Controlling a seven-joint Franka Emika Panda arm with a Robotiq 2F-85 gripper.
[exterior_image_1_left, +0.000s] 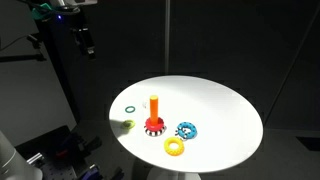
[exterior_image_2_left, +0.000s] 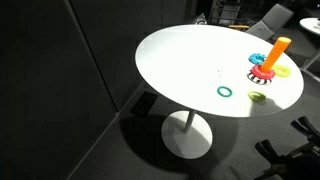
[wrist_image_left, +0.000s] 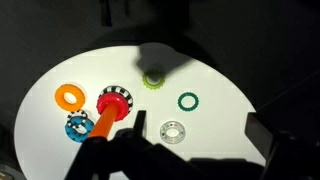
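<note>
An orange post (exterior_image_1_left: 154, 107) stands upright on the white round table, with a red ring (wrist_image_left: 122, 95) and a black-and-white striped piece around its base. Loose nearby lie a yellow-orange ring (exterior_image_1_left: 174, 146) and a blue ring (exterior_image_1_left: 188, 130) with a black-and-white part. A yellow-green ring (wrist_image_left: 153, 79), a thin teal ring (wrist_image_left: 188, 101) and a pale clear ring (wrist_image_left: 172, 132) are spread on the other side of the post. My gripper (exterior_image_2_left: 285, 138) is high above and off the table, its fingers wide apart and nothing between them.
The white tabletop (exterior_image_1_left: 215, 105) has a large bare area away from the rings. Below it stands a pedestal base (exterior_image_2_left: 187, 134). Dark curtains and floor surround the table, and a chair (exterior_image_2_left: 272, 22) is behind it.
</note>
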